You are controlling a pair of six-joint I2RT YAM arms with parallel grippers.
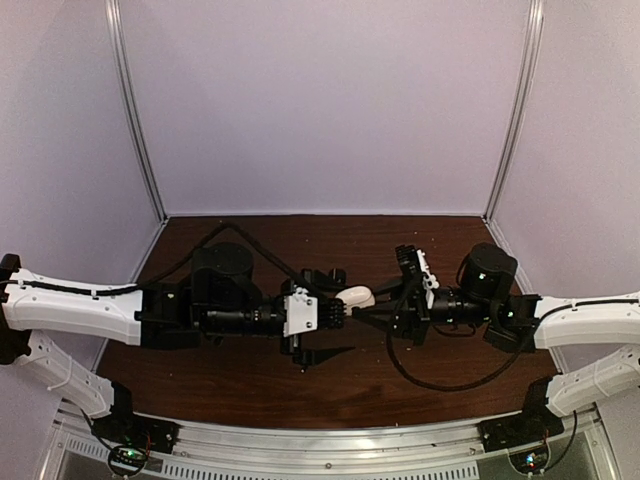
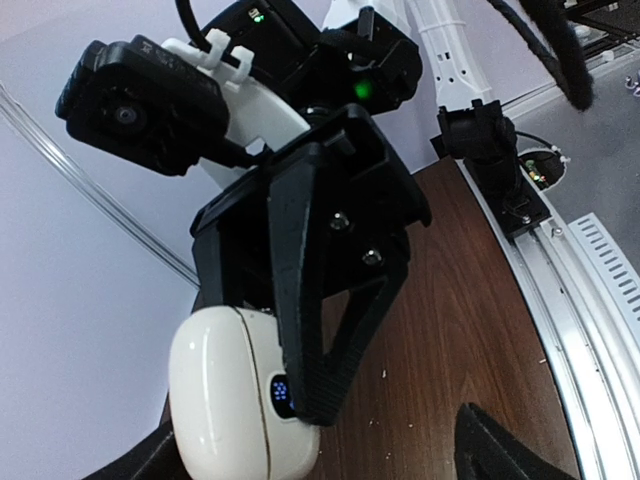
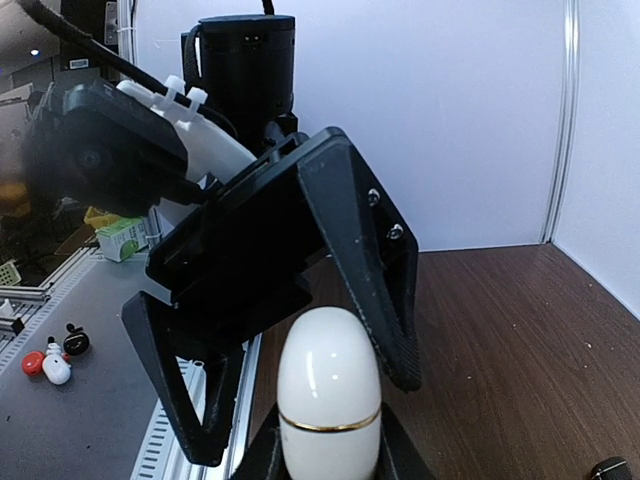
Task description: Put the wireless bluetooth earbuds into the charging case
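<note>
The white charging case is held up between the two grippers, its lid now down. In the left wrist view the case shows its side with a small dark display lit with blue dots, clamped by my right gripper. The right wrist view shows the case upright with a gold seam, in my right gripper's fingers. My left gripper stands part open around the case's left side, its fingers just above and beside the case. Whether earbuds are inside is hidden.
The wooden table below is mostly clear. White walls surround it, with a metal rail along the front edge. A small dark object lies at the right wrist view's lower corner.
</note>
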